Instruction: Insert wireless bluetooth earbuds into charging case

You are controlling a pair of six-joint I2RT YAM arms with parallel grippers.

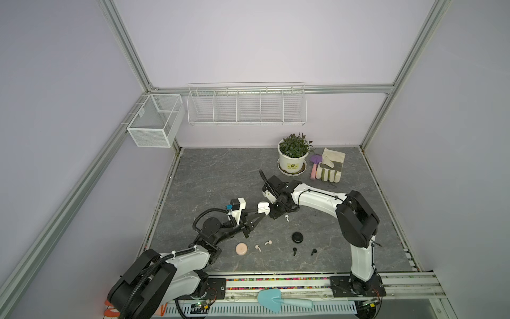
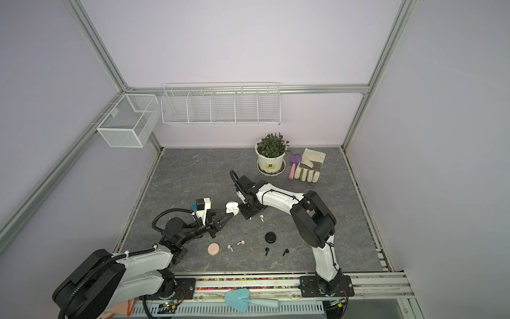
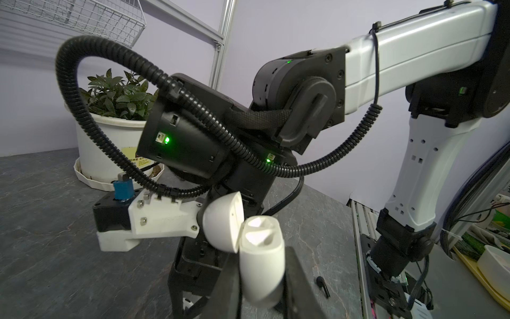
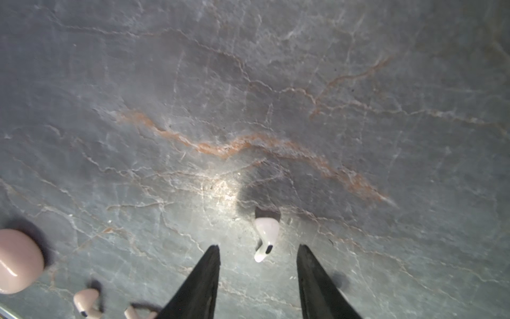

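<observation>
The white charging case (image 3: 261, 260), lid (image 3: 223, 220) tipped back and two slots facing up, is held upright off the table; my left gripper (image 1: 258, 214) is shut on it. Both slots look empty in the left wrist view. My right gripper stands open over the table, beside the case in the top views. Just ahead of its fingertips, apart from them, a white earbud (image 4: 268, 228) lies on the dark marbled surface. A second white earbud (image 1: 287, 217) rests on the table to the right of that gripper.
A pink round case (image 1: 241, 248) with two pink earbuds (image 1: 258, 248) lies at the front left. A black round case (image 1: 297, 237) with two black earbuds (image 1: 314, 252) is further right. Behind stand a potted plant (image 1: 292, 154) and a glove (image 1: 331, 164).
</observation>
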